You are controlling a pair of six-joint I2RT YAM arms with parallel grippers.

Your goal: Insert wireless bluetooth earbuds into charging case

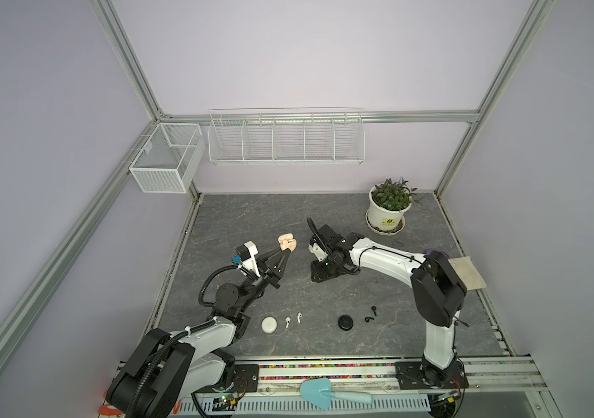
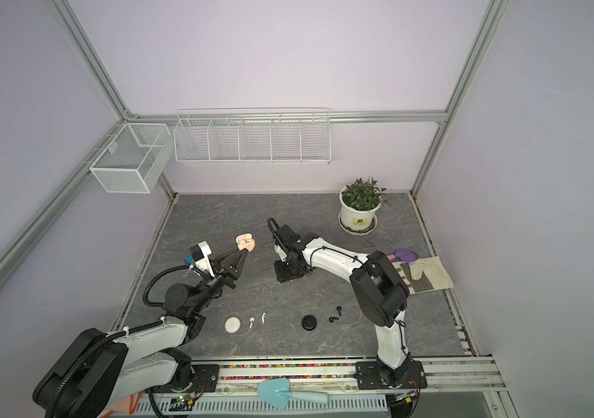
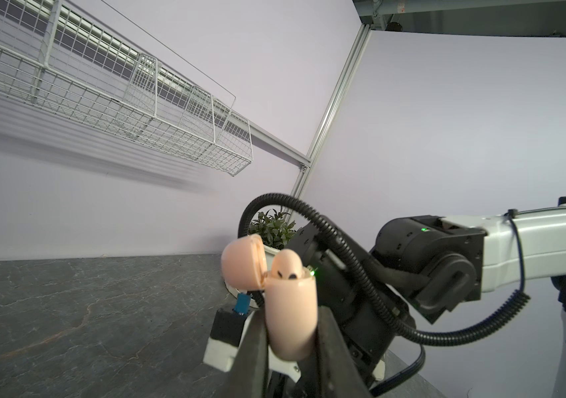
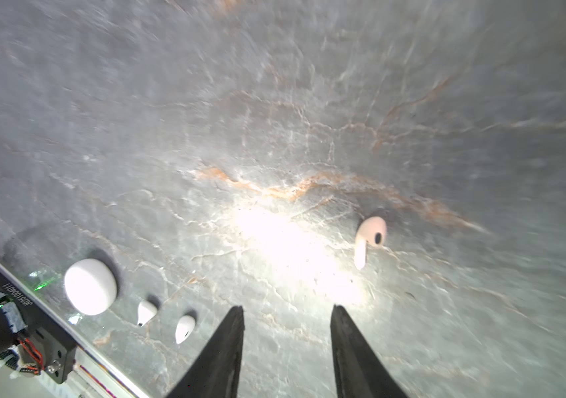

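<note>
My left gripper (image 1: pixel 281 256) is shut on an open pink charging case (image 3: pixel 289 318), held up with its lid (image 3: pixel 240 262) flipped back and one pink earbud (image 3: pixel 288 262) seated in it. A pink earbud (image 4: pixel 370 235) lies on the grey table in the right wrist view. My right gripper hovers over the table near it, part open with nothing between its fingers. A white case (image 1: pixel 269 324) with two white earbuds and a black case (image 1: pixel 345 322) with two black earbuds lie near the front edge.
A potted plant (image 1: pixel 387 217) stands at the back right; a cloth (image 2: pixel 438 273) and purple tool lie at the right edge. Wire baskets (image 1: pixel 286 136) hang on the walls. The back left of the table is clear.
</note>
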